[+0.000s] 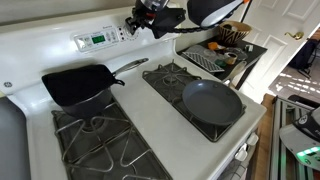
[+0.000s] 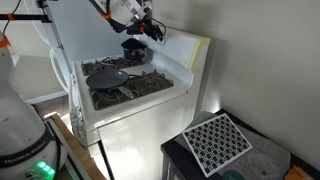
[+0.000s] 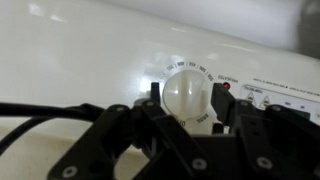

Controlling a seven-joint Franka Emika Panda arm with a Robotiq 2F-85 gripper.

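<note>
A round white knob (image 3: 184, 93) with printed markings around it sits on the stove's back panel. In the wrist view my gripper stands part open, one finger (image 3: 155, 94) on the left of the knob and the other on its right. Narrow gaps seem to show between knob and fingers; contact cannot be made out. In exterior view 1 the gripper (image 1: 137, 22) is up against the panel, right of the green display (image 1: 98, 39), and covers part of the knob area. From the far side, the gripper (image 2: 156, 32) appears small by the panel.
A black pan (image 1: 212, 101) rests on the right burners. A pot (image 1: 85, 104) with a dark cloth (image 1: 78, 84) over it stands at the back left, its handle (image 1: 130, 66) pointing right. The white middle strip (image 1: 168, 116) of the stovetop is clear.
</note>
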